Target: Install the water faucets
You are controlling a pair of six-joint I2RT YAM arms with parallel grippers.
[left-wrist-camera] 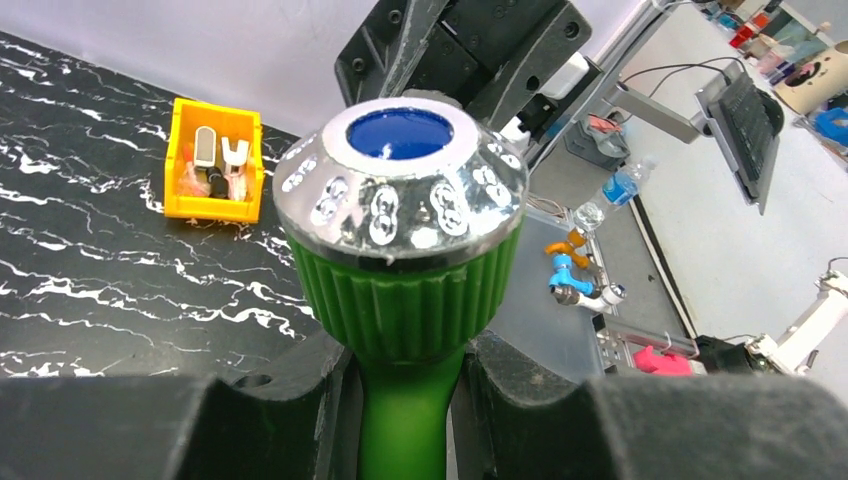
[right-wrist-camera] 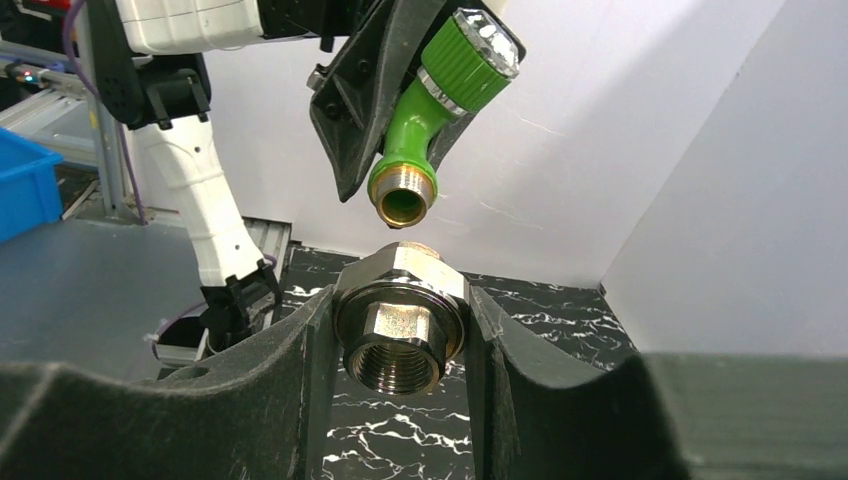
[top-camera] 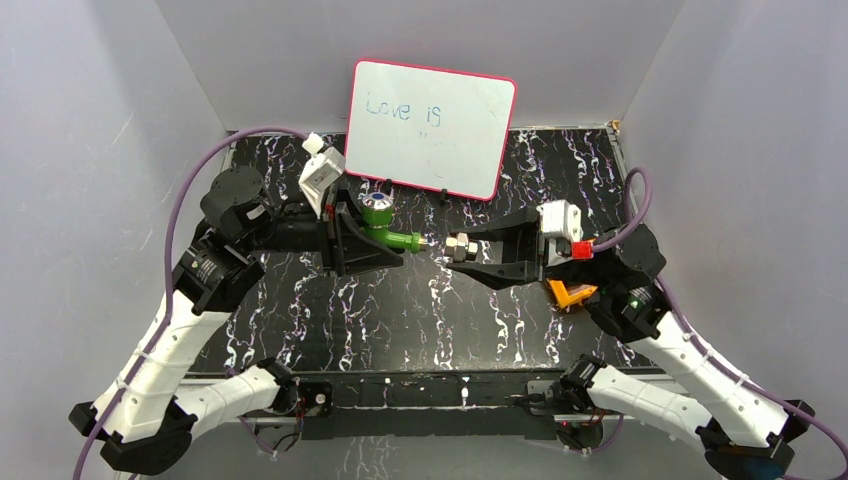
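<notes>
My left gripper (top-camera: 392, 250) is shut on a green faucet (top-camera: 378, 218) with a silver, blue-centred knob (left-wrist-camera: 400, 190). The faucet's brass threaded end (right-wrist-camera: 404, 205) points toward the right arm. Shut on a shiny hexagonal metal fitting (right-wrist-camera: 400, 300), my right gripper (top-camera: 462, 250) holds it with its threaded socket visible in the right wrist view. The fitting and the faucet's end face each other over the table in the top view, a small gap between them. In the left wrist view the faucet hides the fitting.
A whiteboard (top-camera: 432, 130) with a red frame stands at the back. An orange bin with small items sits on the right, partly under the right arm. The dark marbled table (top-camera: 400, 320) is clear in front of the grippers.
</notes>
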